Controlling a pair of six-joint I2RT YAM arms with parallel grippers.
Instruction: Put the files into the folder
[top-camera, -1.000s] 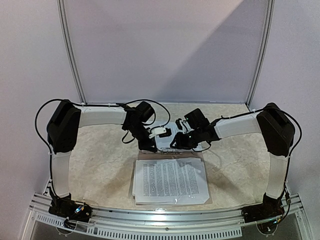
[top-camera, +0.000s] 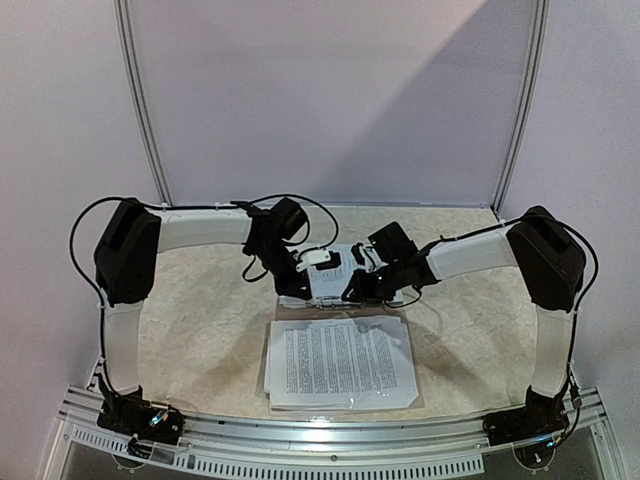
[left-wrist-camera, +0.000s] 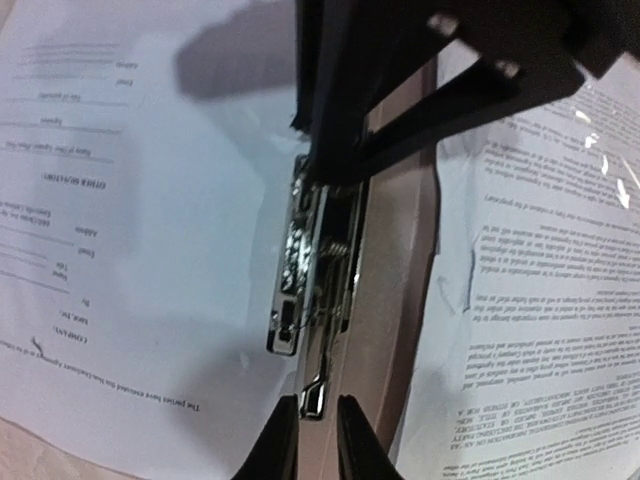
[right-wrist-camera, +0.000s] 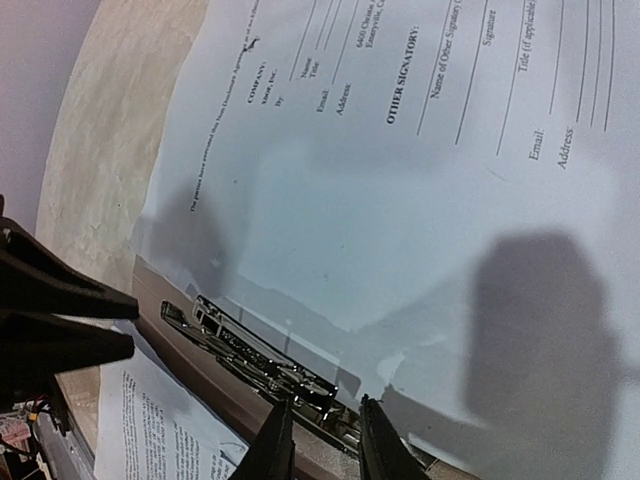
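In the top view a brown folder (top-camera: 290, 313) lies open, with printed sheets (top-camera: 340, 262) on its far half. A metal clip (right-wrist-camera: 265, 362) runs along the spine between this pile and the near pages. My left gripper (top-camera: 308, 297) is at the clip's left end, its narrowed fingers (left-wrist-camera: 278, 440) around the tip of the clip bar (left-wrist-camera: 314, 398). Farther right along the clip, my right gripper (top-camera: 348, 297) has its fingers (right-wrist-camera: 385, 445) on either side of the clip's middle. The arms cover part of the far sheets in the top view.
A near stack of printed pages (top-camera: 335, 365) lies in clear plastic towards the front rail (top-camera: 330, 430). The pale tabletop (top-camera: 200, 320) is bare to the left and right. Both grippers stand close together over the spine.
My left gripper has shifted a little left, and is now at the clip's end. The right gripper is nearly still. The near pages have not moved.
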